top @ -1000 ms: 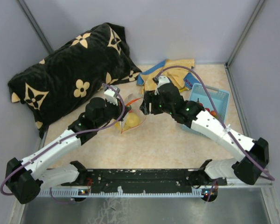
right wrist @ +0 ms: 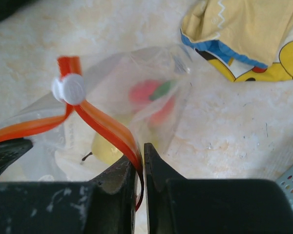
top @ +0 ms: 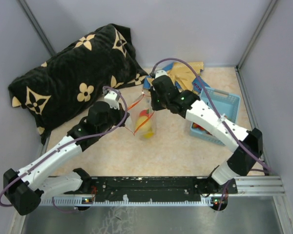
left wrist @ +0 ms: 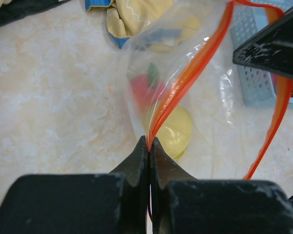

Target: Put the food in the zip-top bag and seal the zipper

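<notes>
A clear bag (top: pixel 130 123) with an orange zip rim hangs between my grippers, its mouth spread open. Inside show a yellow pear-like food (left wrist: pixel 175 131) and a red one with a green top (right wrist: pixel 145 91), blurred through the plastic. My left gripper is shut on the rim at one end of the mouth. At the other side, my right gripper has its fingers part open, closing about the orange rim (right wrist: pixel 115 130). A white zip slider (right wrist: pixel 69 89) sits on the rim between the two grippers.
A blue basket (top: pixel 223 103) with some red food stands at the right, partly behind the right arm. Yellow and blue cloth (top: pixel 185 75) lies at the back. A black patterned cushion (top: pixel 63 78) fills the back left. Bare table (top: pixel 136 161) shows in front.
My right gripper came in leftward to the rim, its fingers going from apart to closed. The bag's mouth turned, and the food inside moved, with the red one now showing.
</notes>
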